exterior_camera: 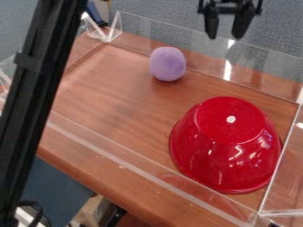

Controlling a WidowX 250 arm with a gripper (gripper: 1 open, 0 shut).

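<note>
A purple ball (pixel 167 64) rests on the wooden tray floor toward the back middle. An upside-down red bowl (pixel 225 146) lies at the right front. My gripper (pixel 225 27) hangs high at the top edge, above and to the right of the ball, with its two dark fingertips apart and nothing visible between them. The rest of it is cut off by the frame.
Clear walls (pixel 142 176) bound the wooden tray. The middle and left of the floor (pixel 106 111) are bare. A dark vertical post (pixel 30 62) crosses the left of the view.
</note>
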